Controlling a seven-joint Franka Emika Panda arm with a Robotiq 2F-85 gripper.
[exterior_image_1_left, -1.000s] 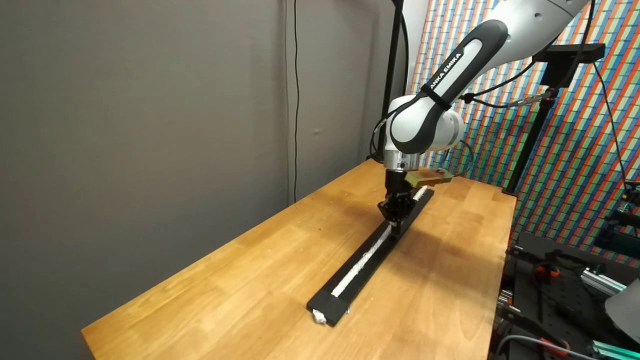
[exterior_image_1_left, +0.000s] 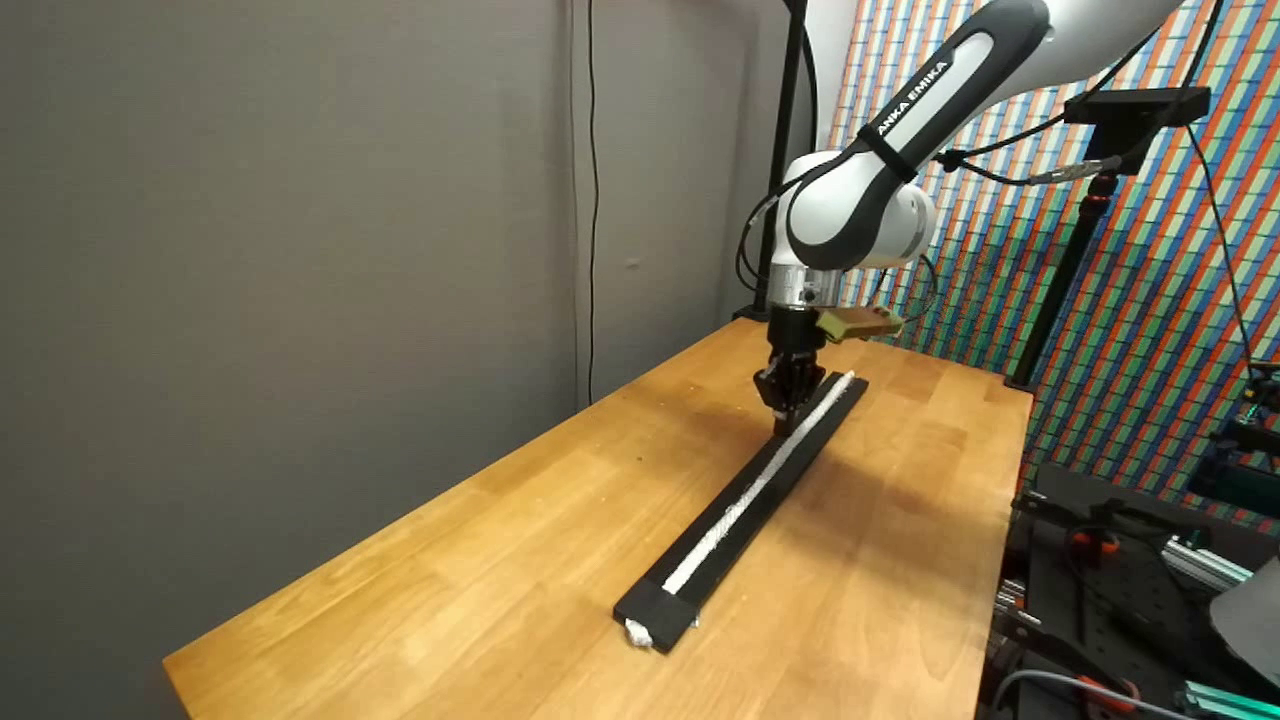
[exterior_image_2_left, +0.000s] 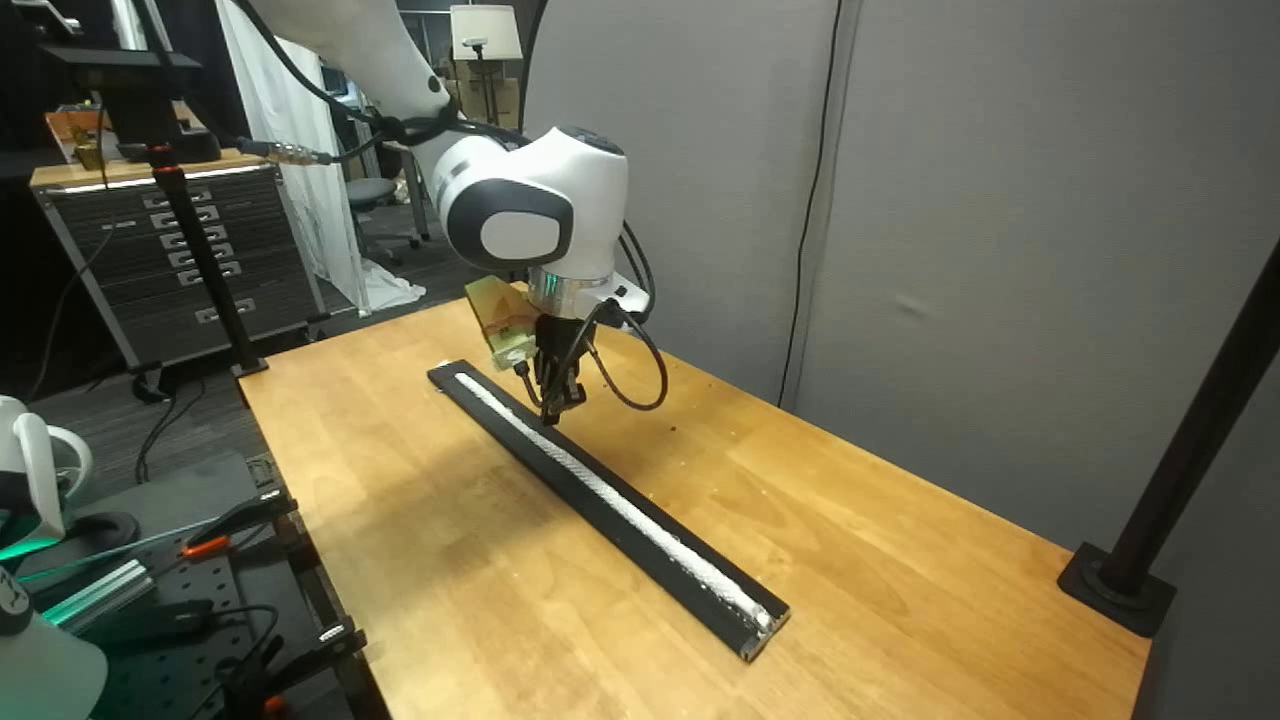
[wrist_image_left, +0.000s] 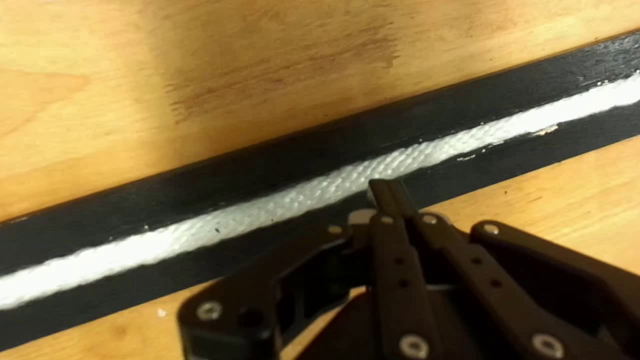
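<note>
A white braided rope (exterior_image_1_left: 738, 509) runs in a straight line along the long black board (exterior_image_1_left: 644, 593), which lies on the wooden table. Over the far half of the board is my gripper (exterior_image_1_left: 783, 428), pointing down on the wall side of the rope. The wrist view has the gripper with its fingers closed together and nothing showing between them. Their tips appear at the lower edge of the rope (wrist_image_left: 336, 183); whether they touch it I cannot tell. From the other side, the gripper (exterior_image_2_left: 551, 418) stands just past the rope (exterior_image_2_left: 624, 499).
Bare table (exterior_image_1_left: 480, 564) surrounds the board on every side. A black post (exterior_image_2_left: 1140, 528) rises at one table corner, and another stand (exterior_image_2_left: 210, 264) is near the opposite side. A cart with tools (exterior_image_1_left: 1116, 600) sits beside the table edge.
The arm has risen a little, and the gripper has shifted from over the rope toward the wall side. Rope and board lie as before.
</note>
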